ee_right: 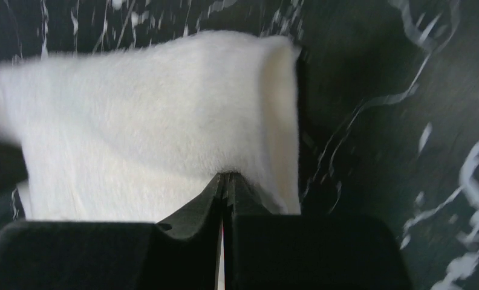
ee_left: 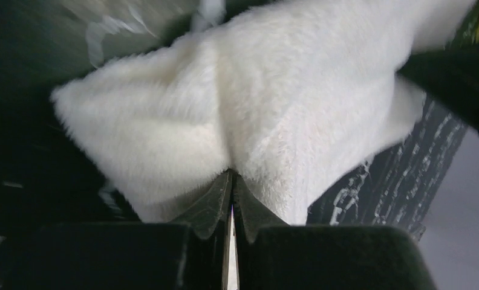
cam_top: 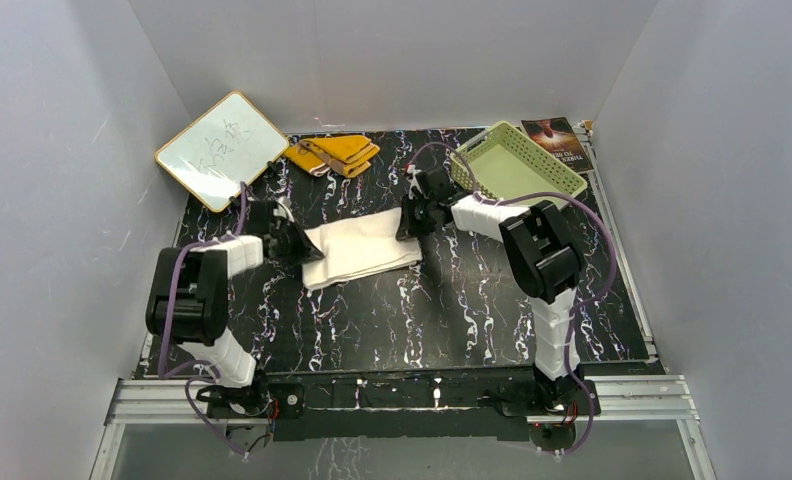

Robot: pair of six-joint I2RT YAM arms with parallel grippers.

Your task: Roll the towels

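Note:
A white folded towel (cam_top: 360, 247) lies in the middle of the black marble table, now slightly askew. My left gripper (cam_top: 312, 254) is down on its left end, fingers closed; in the left wrist view the towel (ee_left: 297, 103) is bunched and creased right at the fingertips (ee_left: 216, 211). My right gripper (cam_top: 408, 230) is at the towel's right end, also closed; the right wrist view shows the towel's edge (ee_right: 164, 103) raised round its fingertips. Whether cloth is pinched between either pair of fingers is hard to tell.
Yellow folded towels (cam_top: 344, 150) lie at the back, beside a whiteboard (cam_top: 212, 150) at back left. A green basket (cam_top: 517, 175) and a printed booklet (cam_top: 557, 140) are at back right. The front of the table (cam_top: 412, 330) is clear.

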